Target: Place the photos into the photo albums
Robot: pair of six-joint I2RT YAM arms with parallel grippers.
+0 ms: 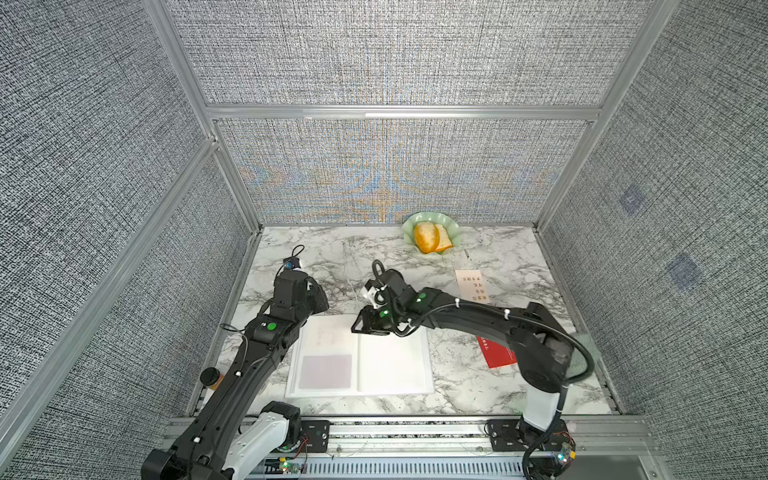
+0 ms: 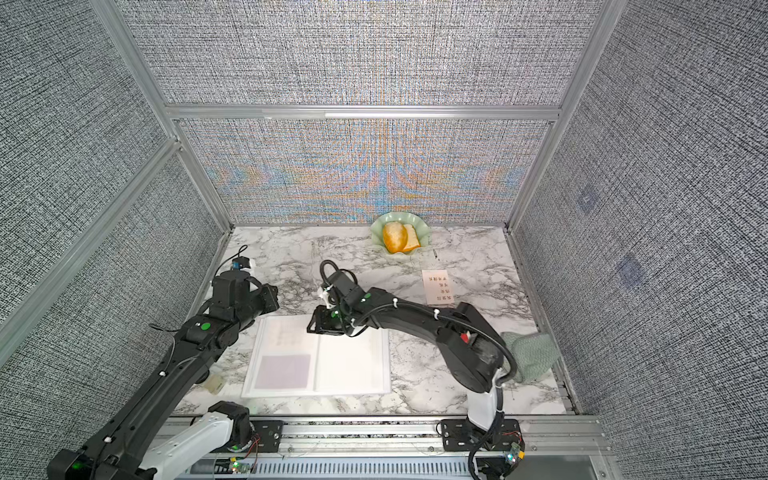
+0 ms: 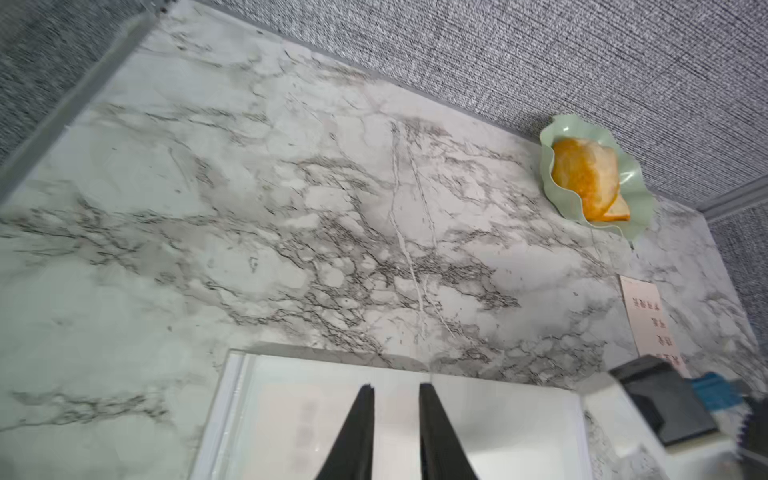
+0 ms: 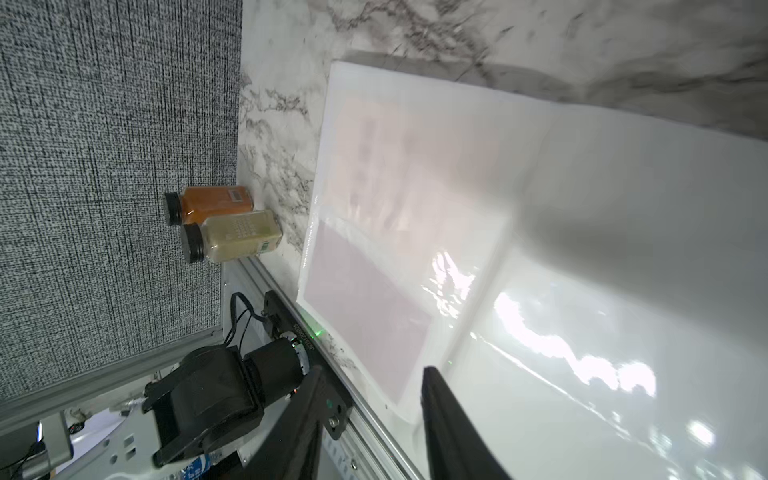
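Note:
The white photo album (image 1: 392, 368) lies open at the front middle; its left page holds faint pinkish rectangles (image 4: 364, 312) under a pale sheet. Loose on the right are a cream card (image 2: 437, 285) with characters and a red card (image 1: 500, 354). My left gripper is above the album's back-left area, fingertips apart with nothing between them. My right gripper reaches across over the album, its fingers apart and empty.
A green bowl (image 1: 418, 248) with bread stands at the back. Two jars (image 4: 240, 236) are at the left edge, a grey-green cloth (image 2: 534, 356) at the right.

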